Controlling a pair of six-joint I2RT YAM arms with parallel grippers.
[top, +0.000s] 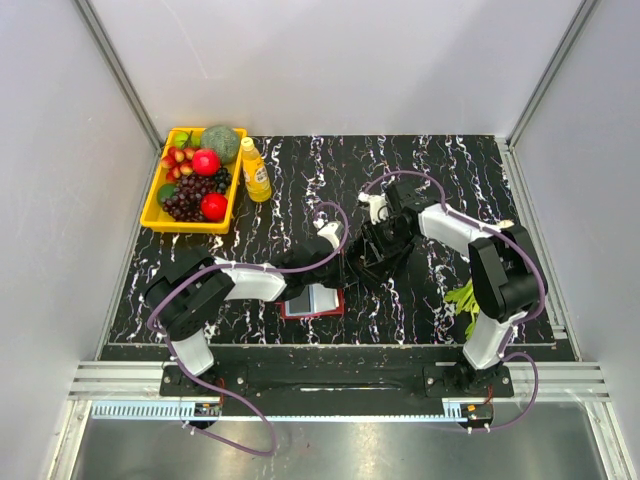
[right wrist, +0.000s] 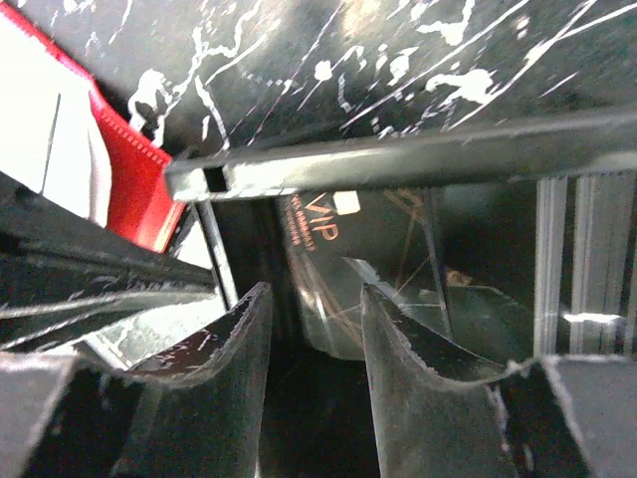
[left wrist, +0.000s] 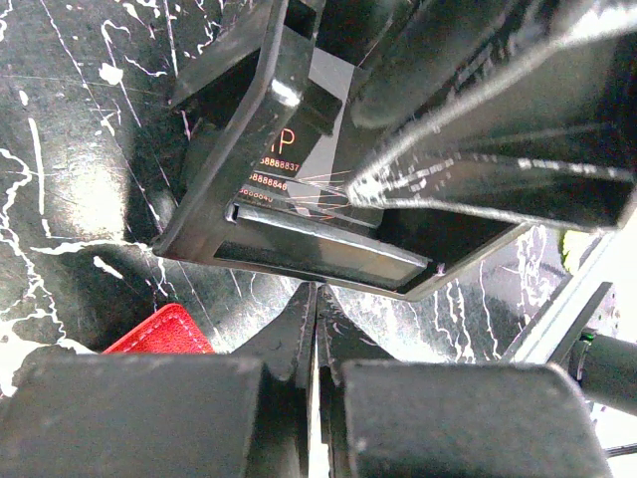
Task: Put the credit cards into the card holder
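Observation:
The black card holder (top: 370, 258) stands right of the red card case (top: 312, 314). In the left wrist view dark cards marked VIP (left wrist: 279, 164) show inside it; the right wrist view shows a VIP card (right wrist: 353, 259) behind its frame too. My left gripper is shut beside the holder, nothing showing between its fingers. My right gripper is open over the holder, its fingertips in front of the VIP card.
A yellow fruit basket (top: 155, 215) and a juice bottle (top: 256, 175) stand at the back left. A leafy vegetable (top: 460, 300) lies at the right under my right arm. The back middle is clear.

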